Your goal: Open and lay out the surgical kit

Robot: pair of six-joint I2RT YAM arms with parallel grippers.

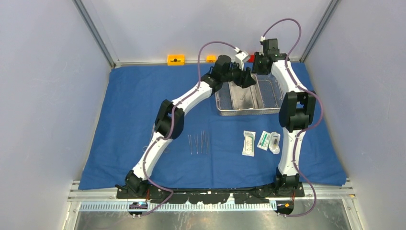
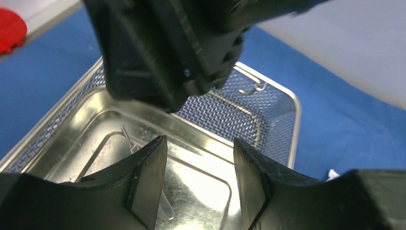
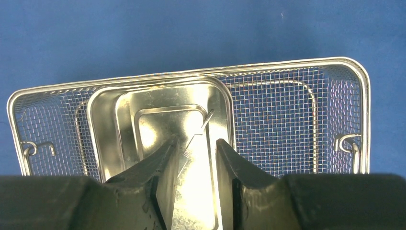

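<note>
The wire-mesh basket (image 1: 249, 111) holds an inner steel tray, with a slim metal instrument lying in it, also seen in the left wrist view (image 2: 165, 203). My left gripper (image 1: 245, 79) is over the tray, its fingers apart with nothing seen between them (image 2: 200, 167). My right gripper (image 1: 256, 64) hangs over the basket's back part, open, its fingers apart above the tray in the right wrist view (image 3: 197, 153).
On the blue cloth (image 1: 124, 105), several slim instruments (image 1: 197, 143) lie at front centre and three packets (image 1: 248, 143) at front right. Yellow blocks (image 1: 175, 60) stand along the back. The left side of the cloth is largely clear.
</note>
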